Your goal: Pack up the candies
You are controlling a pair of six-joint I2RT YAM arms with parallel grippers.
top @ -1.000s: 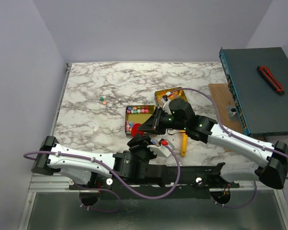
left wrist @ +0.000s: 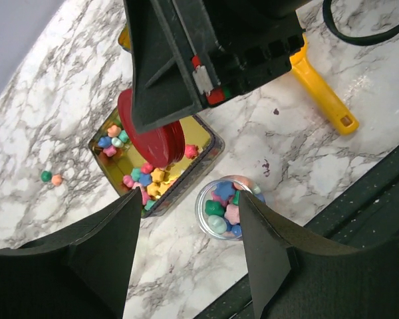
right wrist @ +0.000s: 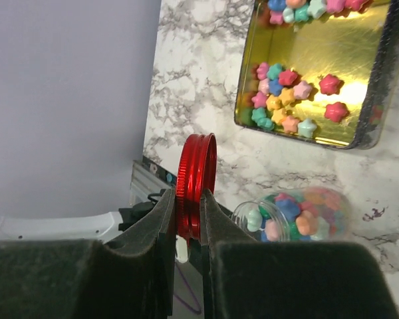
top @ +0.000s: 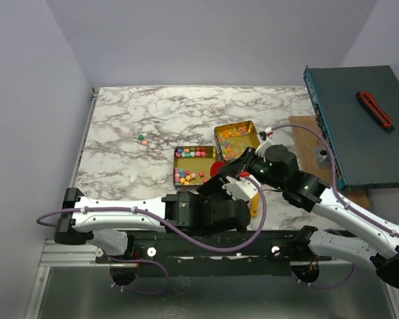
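A round red lid [right wrist: 196, 183] is pinched on edge in my right gripper, which is shut on it. In the left wrist view the lid [left wrist: 161, 136] hangs above the gold tray [left wrist: 213, 151]. A clear jar [left wrist: 227, 207] full of colored candies stands open on the marble, just past my left gripper. That gripper is open, with nothing between its fingers. The jar [right wrist: 299, 216] lies to the lower right of the lid in the right wrist view. Rows of star candies [right wrist: 279, 100] sit in the tray. From above, the arms cover the jar.
A second gold tray [top: 254, 136] with candies stands behind, and a yellow-handled tool [left wrist: 329, 100] lies to the right. Two loose candies [left wrist: 52, 177] rest at the left. A dark box [top: 366, 119] fills the right side. The back left marble is clear.
My right gripper has moved right and slightly back with the red lid, uncovering candies in the near tray. The left gripper has shifted right and back too.
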